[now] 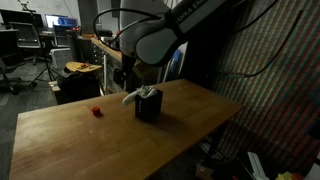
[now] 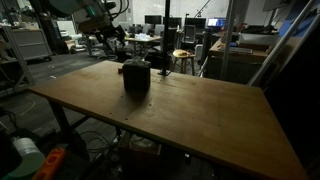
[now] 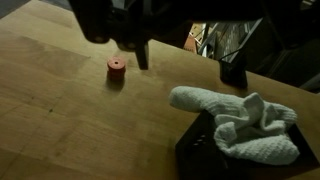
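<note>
A small red cylinder [image 3: 117,69] with a dark hole in its top stands on the wooden table [image 3: 60,120]. Right of it in the wrist view, a white cloth [image 3: 250,130] is bunched over a black box [image 3: 205,155], one end hanging out over the rim. In exterior view 1 the red cylinder [image 1: 97,111] lies left of the box [image 1: 150,106]. My gripper is open above the table, its dark fingers close to the red cylinder in the wrist view, with nothing seen between them.
Bare tabletop [image 1: 75,140] stretches in front of the box and to its right. In exterior view 2 the box [image 2: 137,80] stands toward the table's far left. Chairs and desks fill the background, away from the table.
</note>
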